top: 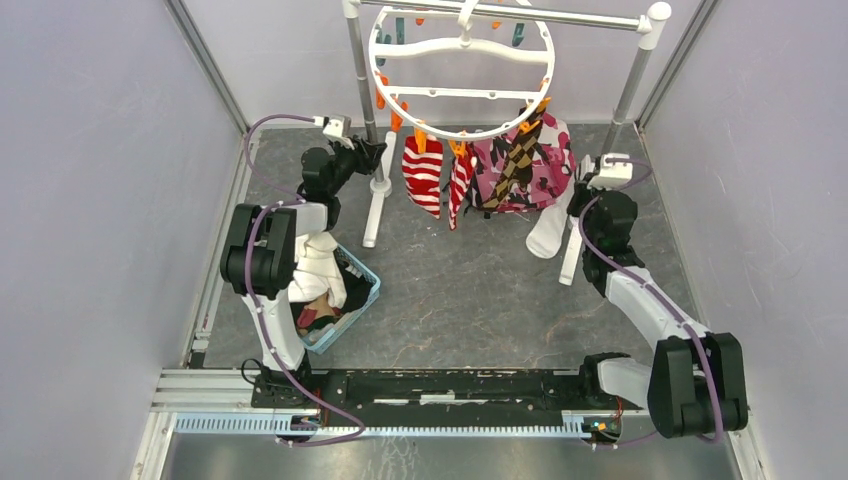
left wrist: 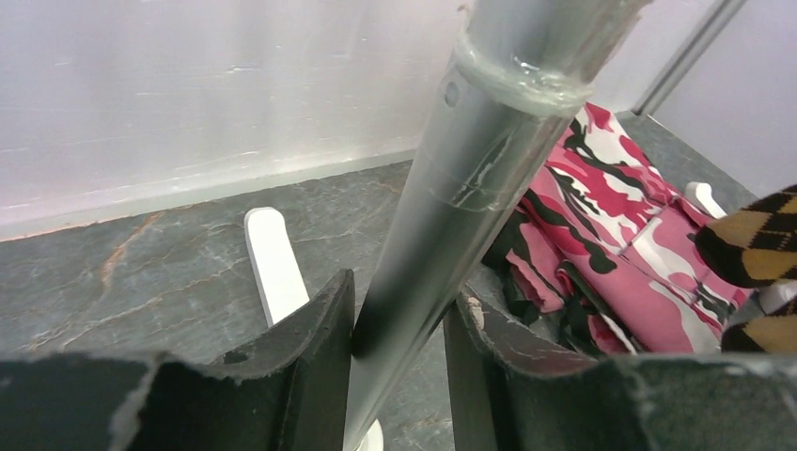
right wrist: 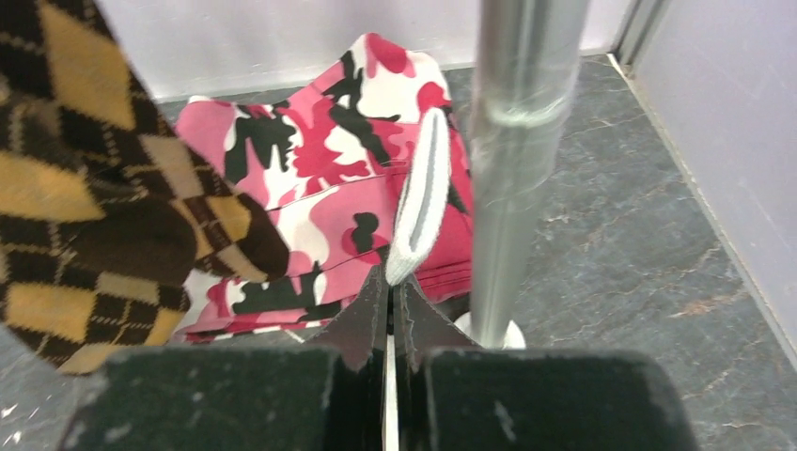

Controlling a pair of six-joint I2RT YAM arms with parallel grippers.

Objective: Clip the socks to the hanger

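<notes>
My left gripper is shut on the left metal pole (left wrist: 451,188) of the stand, one finger on either side. My right gripper is shut on a white sock (right wrist: 423,193), whose folded top sticks up above the fingertips. In the top view that sock (top: 546,232) hangs down beside the right pole. The round white hanger (top: 465,92) is above, with orange clips (top: 420,138) around its ring. Red-and-white striped socks (top: 422,175) and a brown argyle sock (top: 518,165) hang from its front and right.
A pink camouflage bag (right wrist: 320,188) lies on the floor behind the hanging socks. The right metal pole (right wrist: 522,169) stands close to the right gripper. A blue basket (top: 358,308) of clothes sits below the left arm. Mid-floor is clear.
</notes>
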